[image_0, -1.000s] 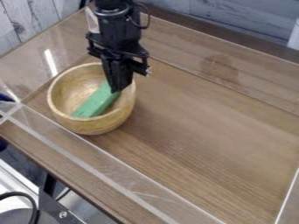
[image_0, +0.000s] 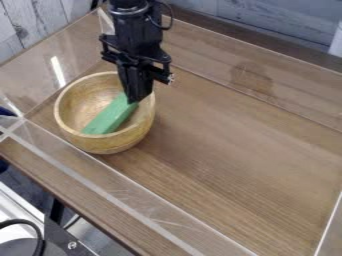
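A wooden bowl (image_0: 79, 133) sits on the left of the table, with a long green object (image_0: 107, 118) lying inside it, tilted toward the back right. My black gripper (image_0: 128, 90) is over the bowl's back right part, at the upper end of the green object. The fingertips are dark and small, and whether anything is between them is hard to see.
The wooden table (image_0: 241, 150) is clear to the right and in front of the bowl. A pale object behind the arm is partly hidden. Black cables lie at the lower left, off the table's edge.
My gripper has shifted very slightly to the right and up. The bowl and green object look unmoved.
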